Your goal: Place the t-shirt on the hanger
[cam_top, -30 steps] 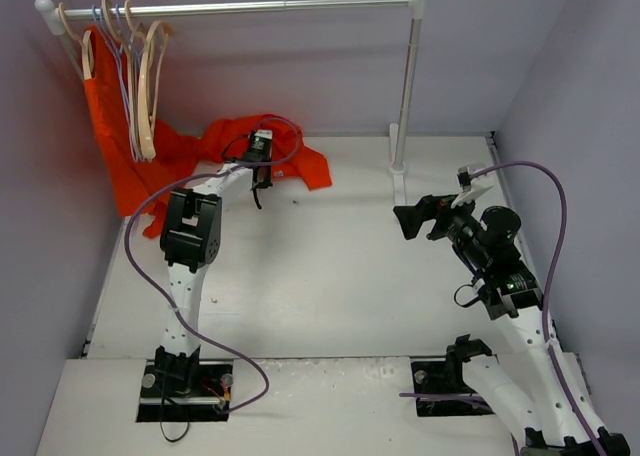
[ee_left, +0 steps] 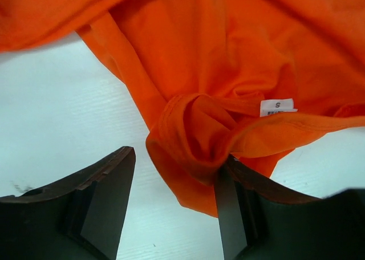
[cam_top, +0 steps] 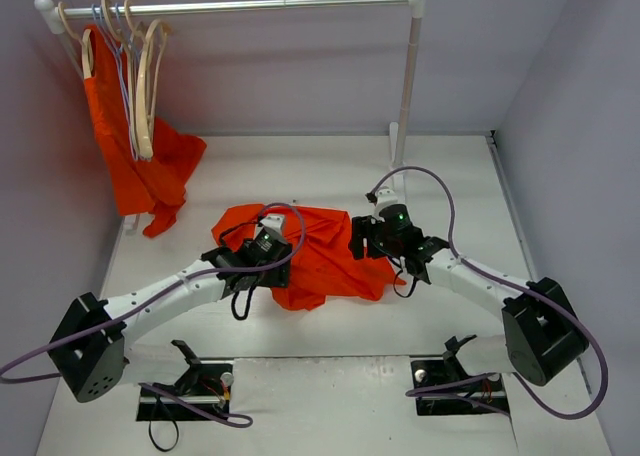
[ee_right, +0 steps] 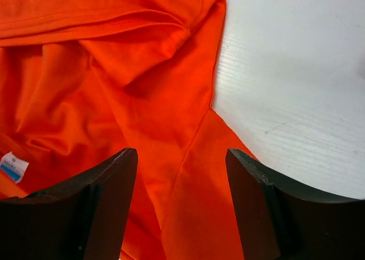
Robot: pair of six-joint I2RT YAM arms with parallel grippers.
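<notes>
A crumpled orange-red t-shirt (cam_top: 330, 251) lies spread on the white table between both arms, its neck tag (ee_left: 276, 106) showing in the left wrist view. My left gripper stands open over the shirt's collar; a bunched fold (ee_left: 194, 134) sits against its right finger. Over the shirt's right part is my right gripper, fingers apart with cloth below them and nothing visibly pinched. At the upper left, wooden hangers (cam_top: 145, 96) and a thin bluish one hang on the rack.
The rack's metal rail (cam_top: 280, 5) crosses the back, with a white post (cam_top: 408, 86) at its right end. Another orange garment (cam_top: 130, 166) hangs at the left. Bare table (cam_top: 300, 336) shows in front.
My left arm has drawn back from the rear of the table, and the shirt has come forward and spread out. My right gripper has moved left and down, over the shirt's right side.
</notes>
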